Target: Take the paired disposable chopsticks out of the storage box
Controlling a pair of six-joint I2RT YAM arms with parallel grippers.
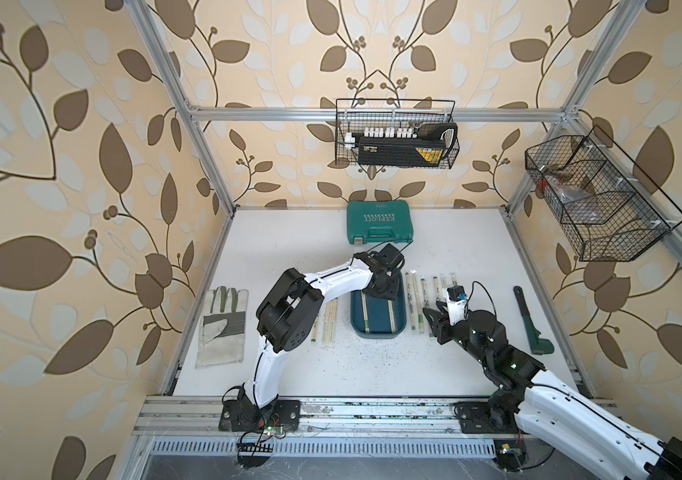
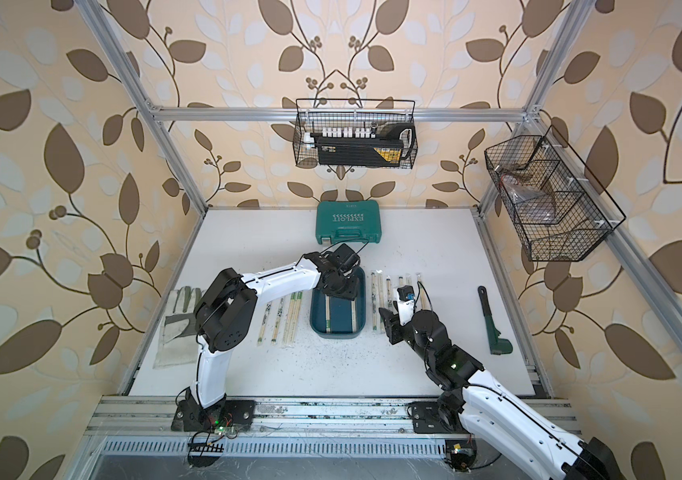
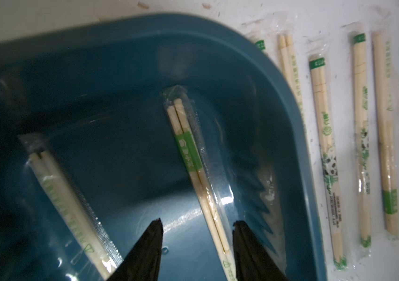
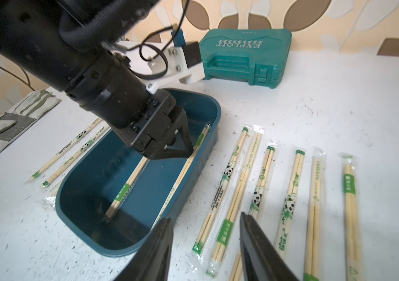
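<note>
The dark blue storage box [image 1: 378,335] stands mid-table with two wrapped pairs of chopsticks in it. In the left wrist view one pair [image 3: 192,161] lies near the box's right wall and the other pair [image 3: 66,206] farther left. My left gripper hangs over the box, part open; the lower end of the right-hand pair shows between its fingertips, but whether they touch it I cannot tell. To the right of the box my right gripper is part open above the chopsticks on the table, gripping nothing.
Several wrapped chopsticks [image 4: 287,206] lie in a row right of the box, more [image 2: 277,320] to its left. A green case [image 1: 379,221] is behind, a glove [image 1: 223,326] at left, a green-handled tool [image 1: 530,324] at right. The front table strip is clear.
</note>
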